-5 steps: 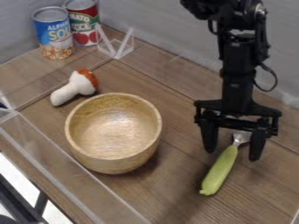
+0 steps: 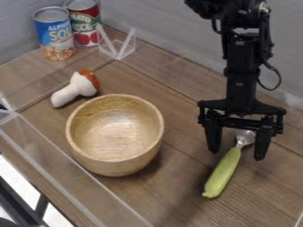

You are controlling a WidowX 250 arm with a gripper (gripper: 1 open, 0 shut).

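Observation:
My black gripper (image 2: 236, 142) stands open low over the wooden table at the right, its fingers on either side of the pale upper end of a long green vegetable-like object (image 2: 224, 169), which slants down toward the front. Whether the fingertips touch it or the table I cannot tell. A wide tan bowl (image 2: 115, 155) sits left of it.
A white toy with an orange end (image 2: 71, 92) lies at the left. Two cans, a blue one (image 2: 57, 37) and a red one (image 2: 88, 27), and a clear rack stand at the back left. The middle back of the table (image 2: 160, 89) is clear.
The gripper has risen very slightly compared with a second ago. The green object and everything else look unmoved.

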